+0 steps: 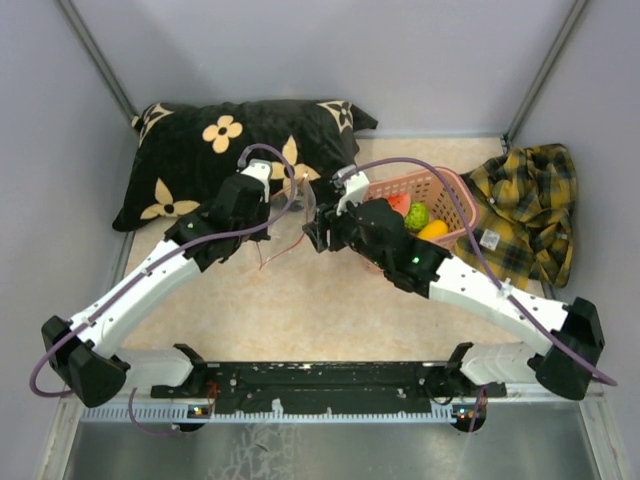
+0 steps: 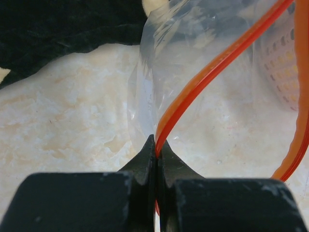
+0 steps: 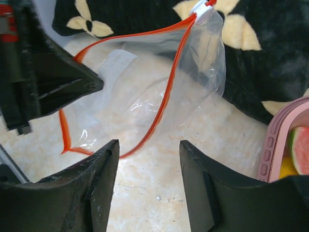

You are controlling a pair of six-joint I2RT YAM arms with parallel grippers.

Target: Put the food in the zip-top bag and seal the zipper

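The clear zip top bag point(image 3: 145, 104) has an orange-red zipper rim and stands with its mouth spread open, no food visible inside. My left gripper is shut on that rim, whose orange strip point(image 2: 205, 79) runs up from between the fingertips. My right gripper stands part open at the bag's other side; the rim passes close by its left finger point(image 3: 110, 157), and nothing is pinched between the fingers. The food lies in a basket: a red watermelon slice point(image 1: 399, 203), a green item point(image 1: 417, 217) and a yellow one point(image 1: 434, 230).
The pink perforated basket point(image 1: 462, 197) stands right of the bag, partly behind my right arm. A dark flowered cushion point(image 1: 190, 150) lies behind the bag, and a plaid cloth point(image 1: 540, 190) at far right. The front of the table point(image 1: 270, 320) is clear.
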